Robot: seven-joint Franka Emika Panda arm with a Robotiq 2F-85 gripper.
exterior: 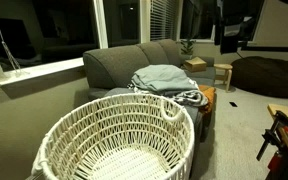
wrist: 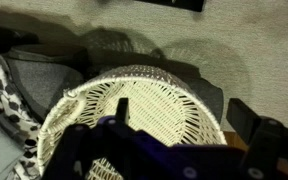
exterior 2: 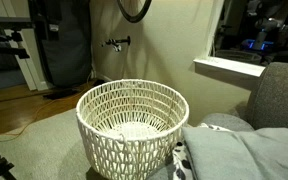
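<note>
A white woven basket (exterior: 64, 142) stands at the front left in exterior view 1, its visible inside bare. It also fills the middle of exterior view 2, where its wall (exterior 2: 124, 157) shows. On the grey sofa lies a folded grey-blue blanket (exterior: 164, 79), with a black-and-white patterned cloth (exterior: 194, 98) beside it. From above, my wrist view looks down over the basket's rim (wrist: 62, 112). My gripper is open, its dark fingers far apart with nothing visible between them.
A grey sofa (exterior: 111, 67) runs along the window wall behind the basket. An orange cloth (exterior: 210, 99) hangs near the blanket. Pale carpet (exterior: 234, 130) lies open to the right, before a table (exterior: 286, 112) with small items.
</note>
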